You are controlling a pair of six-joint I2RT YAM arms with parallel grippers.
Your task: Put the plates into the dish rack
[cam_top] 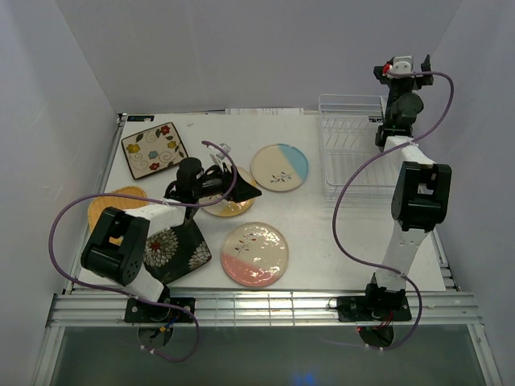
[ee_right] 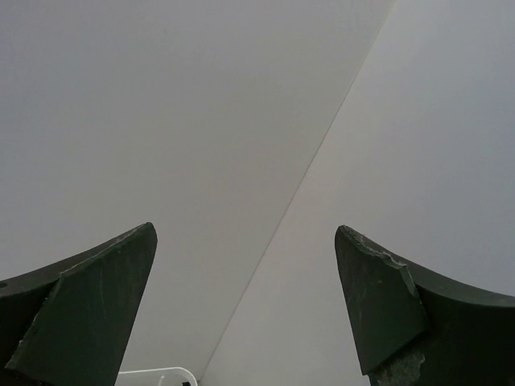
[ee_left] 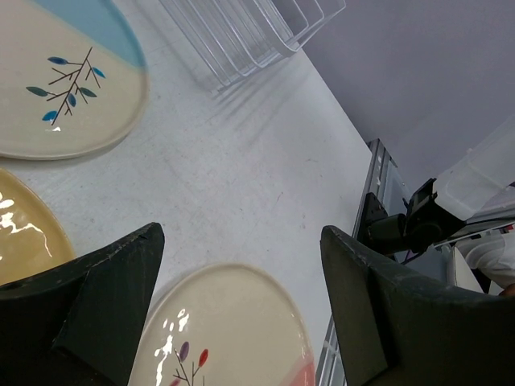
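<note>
The white wire dish rack [cam_top: 346, 185] stands at the back right, with no plate visible in it. A cream-and-blue plate [cam_top: 279, 167] lies left of it, a cream-and-pink plate [cam_top: 254, 254] at the front middle, and a yellow plate [ee_left: 20, 229] beneath my left gripper [cam_top: 241, 183]. That gripper is open, nothing between its fingers, above the plates. My right gripper [cam_top: 402, 68] is raised over the rack's back right, open and empty, facing the wall in its wrist view.
A flowered square tray [cam_top: 154, 149], an orange item [cam_top: 113, 209] and a dark flowered piece [cam_top: 173, 253] lie on the left. Walls border the back and sides. The table's front right is clear.
</note>
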